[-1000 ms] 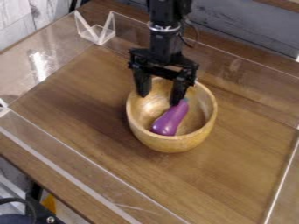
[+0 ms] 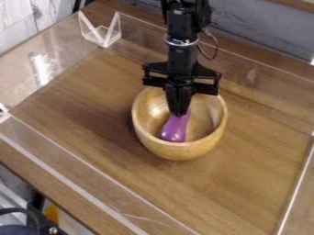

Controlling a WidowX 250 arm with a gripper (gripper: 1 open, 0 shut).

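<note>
A wooden bowl (image 2: pixel 208 138) stands in the middle of the table, holding a purple eggplant-like object (image 2: pixel 174 128). My gripper (image 2: pixel 179 103) is down over the bowl, its tip at the top end of the purple object. The fingertips are small and dark here, and they do not grip it.
The wooden table (image 2: pixel 86 119) is clear left and right of the bowl. A clear plastic V-shaped piece (image 2: pixel 102 29) is at the back left. Clear raised edges run along the table's sides.
The gripper has turned and moved down to the upper end of the purple object, which now lies more upright in the view and slightly left. The gripper's fingers then closed but missed the purple object, and there is nothing between them.
</note>
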